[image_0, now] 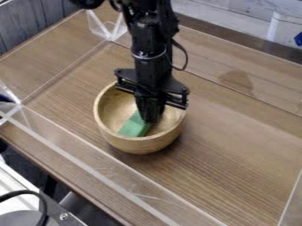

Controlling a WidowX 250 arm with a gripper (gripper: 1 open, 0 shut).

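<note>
A tan round bowl [120,138] stands on the wooden table, a little left of the middle. A green oblong block [133,125] lies inside it, its upper part hidden by the black robot gripper [151,112]. The gripper reaches down into the bowl over the block. Its fingertips are dark and small in this view, so whether they touch the block cannot be told.
Bare wooden tabletop [230,150] is free to the right and at the upper left. A white wall edge runs at the back right. A dark gap with white equipment lies at the bottom left, beyond the table's edge.
</note>
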